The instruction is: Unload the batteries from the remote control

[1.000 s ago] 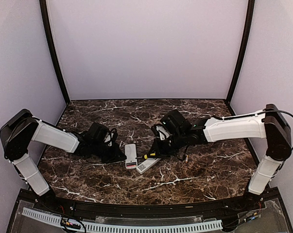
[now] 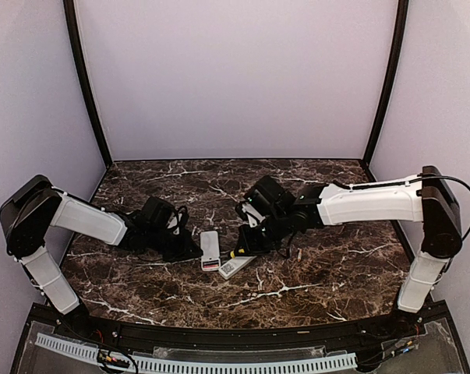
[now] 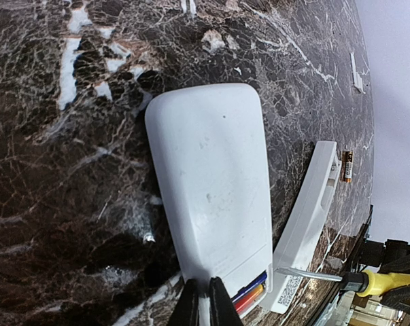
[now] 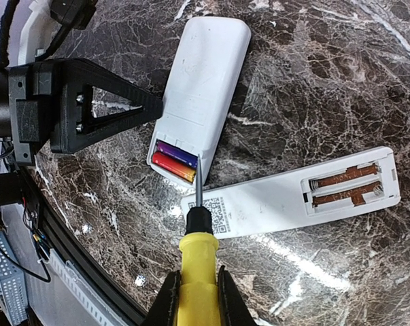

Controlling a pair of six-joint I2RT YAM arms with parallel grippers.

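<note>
A white remote control lies back side up with its battery bay uncovered. Two batteries sit in it: a purple one and a red-orange one. My left gripper is shut on the remote's long side near the bay, with white casing showing between its fingers. A yellow-handled screwdriver is held in my shut right gripper. In the right wrist view the screwdriver's metal tip is at the right end of the batteries, by the bay's edge; contact with them cannot be made out.
A second white remote lies beside the first, its battery bay empty. One loose battery rests on the marble table beyond it. The back of the table is clear.
My right gripper and the screwdriver have shifted slightly left and down in the top view. The left arm and both remotes have stayed where they were.
</note>
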